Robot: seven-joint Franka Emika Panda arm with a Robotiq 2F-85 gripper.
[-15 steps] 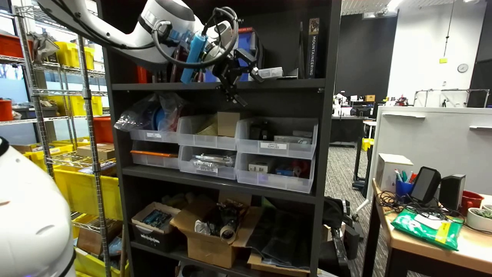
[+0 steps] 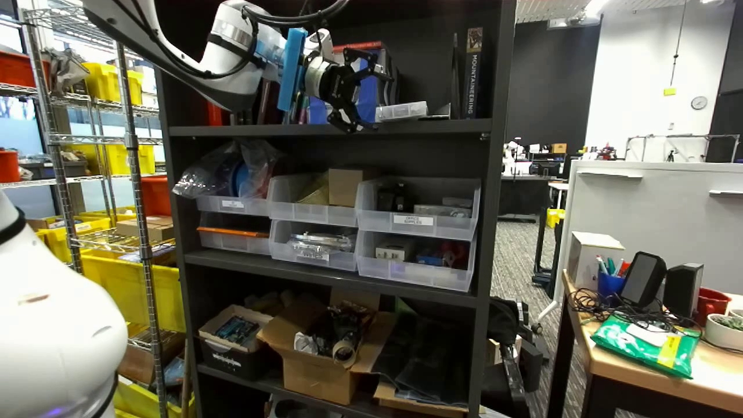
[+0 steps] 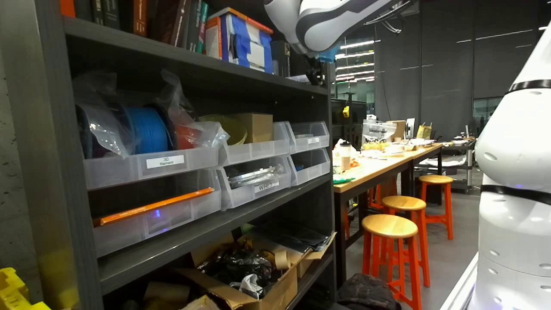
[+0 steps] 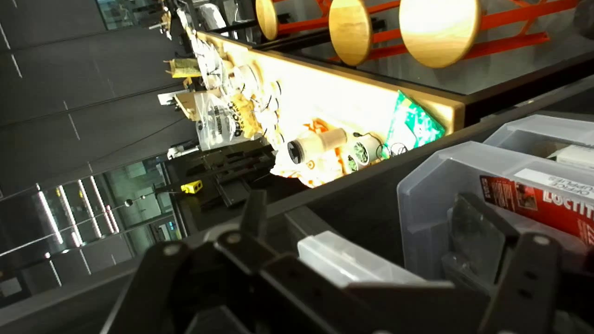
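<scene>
My gripper (image 2: 374, 100) is raised in front of the top shelf (image 2: 432, 126), its fingers spread and nothing held. Just to its right in exterior view 1, a small translucent white box (image 2: 401, 111) lies near that shelf's front edge. In the wrist view the same pale box (image 4: 356, 261) shows between the dark fingers, partly covered by the gripper's own parts. From exterior view 2, the gripper (image 3: 316, 75) appears by the right end of the shelf, and its fingers are too small to make out well.
Books, including a dark upright one (image 2: 473, 73), stand on the top shelf near a blue-and-white box (image 3: 245, 44). Clear bins (image 2: 418, 205) fill the shelf below. Cardboard boxes (image 2: 317, 376) sit lower. A table (image 2: 703, 390) stands right of the shelving.
My gripper has risen and turned somewhat, its lower finger now near the top shelf's edge. The cable that looped in front of it has shifted upward. The white box appears unmoved.
</scene>
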